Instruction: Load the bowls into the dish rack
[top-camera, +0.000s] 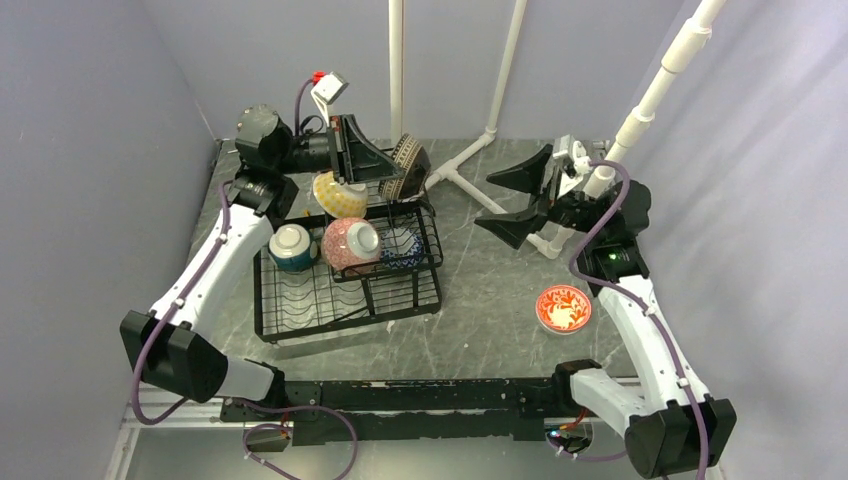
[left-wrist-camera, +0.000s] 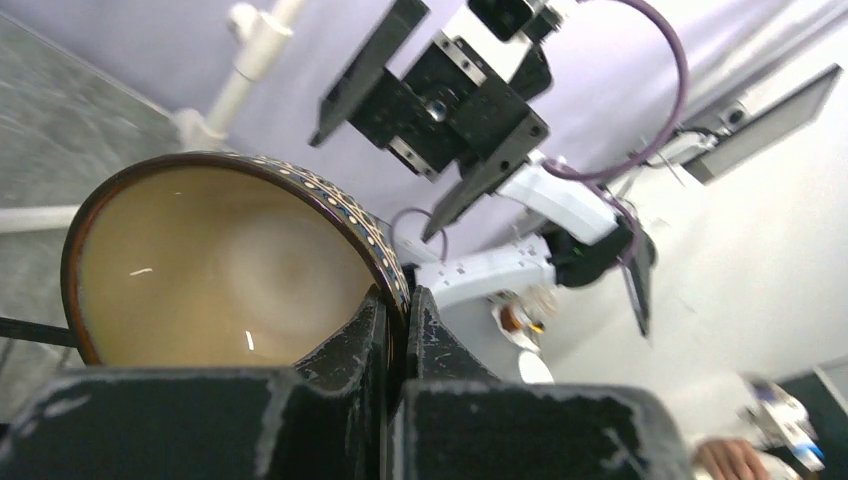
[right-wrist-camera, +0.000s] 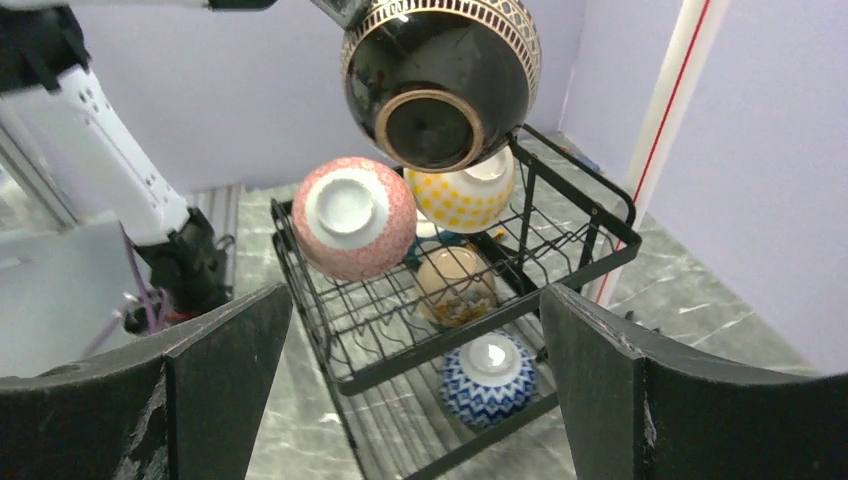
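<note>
My left gripper (top-camera: 372, 160) is shut on the rim of a dark patterned bowl (top-camera: 408, 170), above the back of the black dish rack (top-camera: 345, 320); the bowl's cream interior (left-wrist-camera: 220, 270) fills much of the left wrist view. The rack holds a pink bowl (top-camera: 350, 242), a yellow dotted bowl (top-camera: 340, 192), a teal bowl (top-camera: 290, 247) and a blue patterned bowl (right-wrist-camera: 488, 395). My right gripper (top-camera: 500, 205) stands open and empty to the right of the rack. A red-orange bowl (top-camera: 562, 308) sits on the table at right front.
White pipes (top-camera: 470, 150) run along the back and right of the grey table (top-camera: 480, 320). The table is clear between the rack and the red-orange bowl. Grey walls enclose the sides.
</note>
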